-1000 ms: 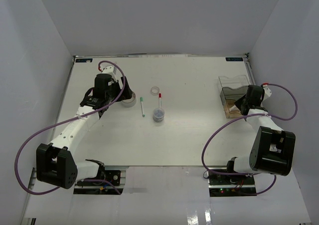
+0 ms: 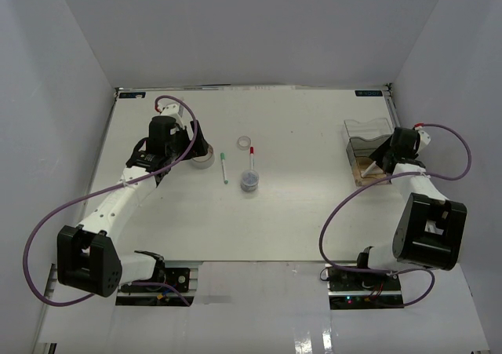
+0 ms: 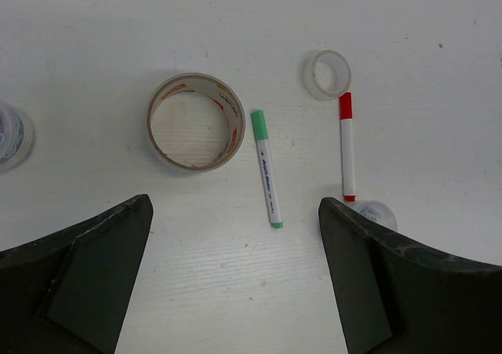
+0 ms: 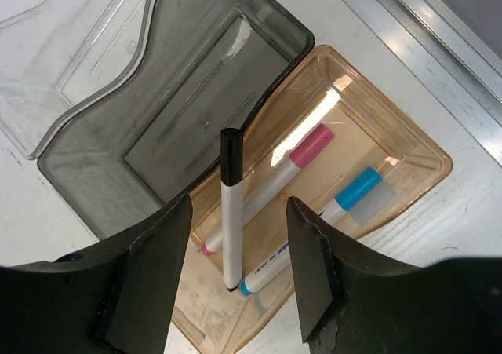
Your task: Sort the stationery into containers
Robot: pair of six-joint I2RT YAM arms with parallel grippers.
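My right gripper hangs open over the amber tray [image 4: 392, 134], which holds a pink marker [image 4: 310, 146], a blue marker [image 4: 353, 189] and a black marker [image 4: 232, 220], the latter between and below the fingers. A grey tray [image 4: 196, 87] and a clear tray [image 4: 70, 48] lie alongside. My left gripper is open above the table, where a large tape roll [image 3: 231, 122], green marker [image 3: 265, 169], small tape ring [image 3: 341, 67], red marker [image 3: 347, 146] and clear cup [image 3: 372, 213] lie.
Another clear round object [image 3: 20, 138] is at the left wrist view's edge. The table's middle right and front are bare. A metal rail [image 4: 439, 40] and wall run along the right side of the trays.
My right arm has shifted slightly over the trays, toward the back. The left arm and the objects on the table have not moved.
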